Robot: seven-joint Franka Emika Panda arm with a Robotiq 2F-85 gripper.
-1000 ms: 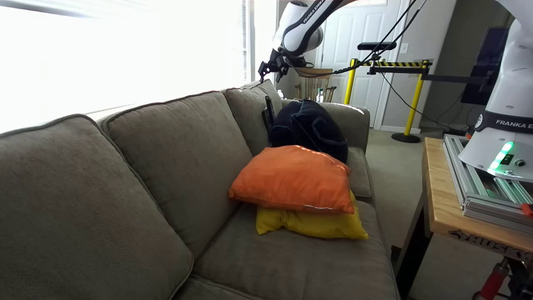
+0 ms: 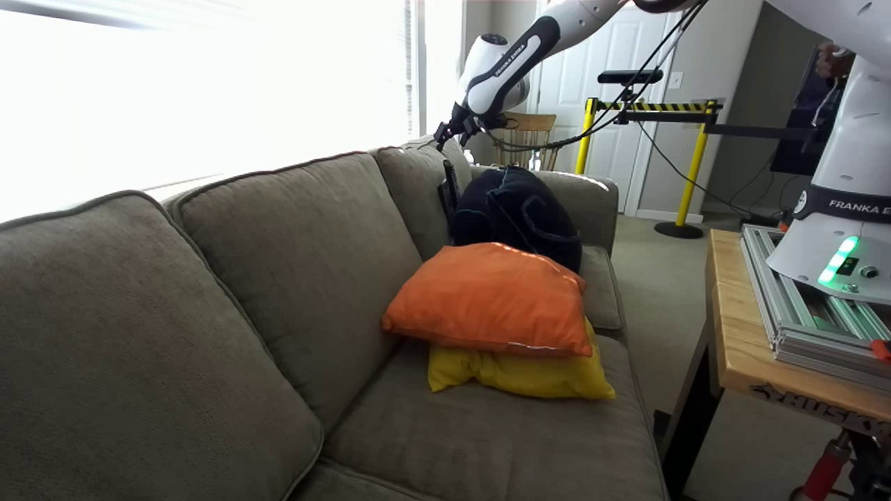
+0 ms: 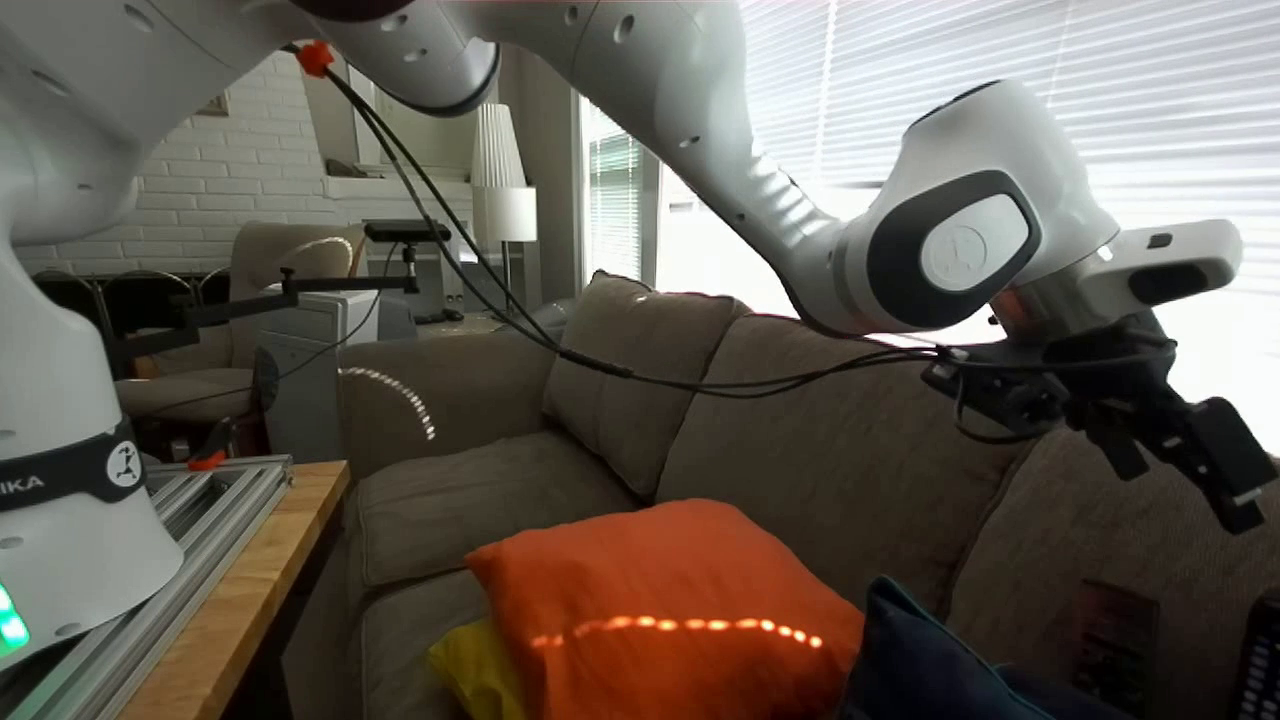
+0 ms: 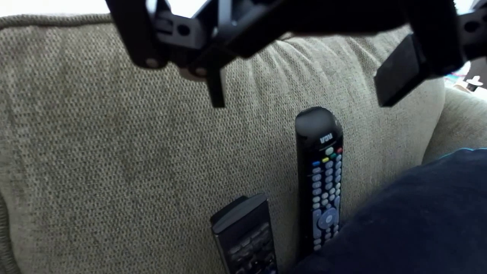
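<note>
Two dark remotes lean against the sofa's back cushion. In the wrist view the longer black RCA remote [image 4: 322,182] stands upright right of centre, its lower end hidden by the navy pillow [image 4: 411,219]. Lower and to its left, the second remote [image 4: 249,237] tilts, cut off by the frame's bottom edge. My gripper is open, its fingers spread wide to either side above the RCA remote, with nothing between them. Exterior view 2 shows the gripper [image 3: 1182,486] in front of the back cushion, above the remotes.
An orange pillow [image 2: 493,296] lies on a yellow pillow [image 2: 534,371] on the seat, in front of the navy pillow. The sofa's back cushion [image 4: 128,137] rises close behind the remotes. A wooden table [image 2: 752,334] carries the arm's base.
My arm and gripper have come down slightly towards the top of the sofa back. The remotes and pillows have stayed where they were.
</note>
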